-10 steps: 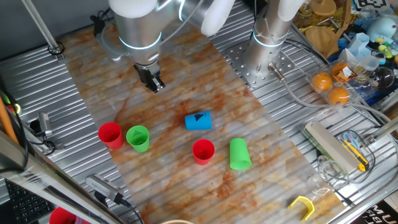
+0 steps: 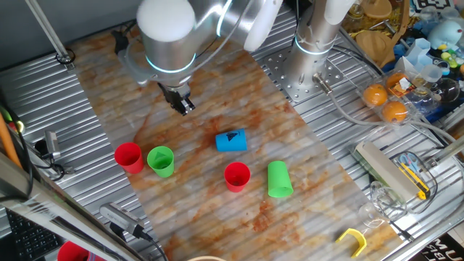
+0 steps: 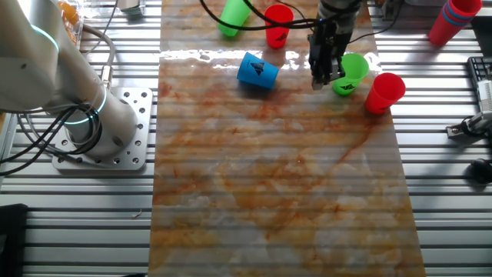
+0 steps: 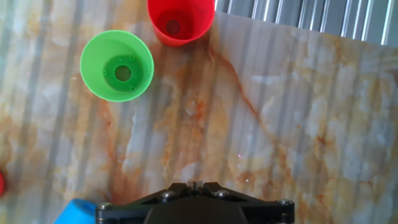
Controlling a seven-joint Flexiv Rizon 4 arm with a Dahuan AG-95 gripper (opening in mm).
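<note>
My gripper (image 2: 186,109) hangs above the board, apart from every cup. In the wrist view its fingertips (image 4: 196,186) meet at the bottom centre, with nothing showing between them. A green cup (image 4: 117,66) stands mouth up beside a red cup (image 4: 181,22), both ahead of the gripper there. The blue cup (image 2: 232,141) lies on its side near the middle of the board; only a corner of it enters the wrist view at lower left. Another red cup (image 2: 237,177) stands mouth up, and close by a second green cup (image 2: 280,179) is on its side.
The marbled board (image 3: 284,200) is bare over its large near part in exterior view 2. Stacked cups (image 3: 452,21) stand off the board at the far right. A yellow bracket-like piece (image 2: 353,242) sits at one board edge. Cables cross in front of the gripper in exterior view 2.
The arm and gripper have shifted slightly right and down in exterior view 1, the wrist tilting a little. All the cups have stayed where they were.
</note>
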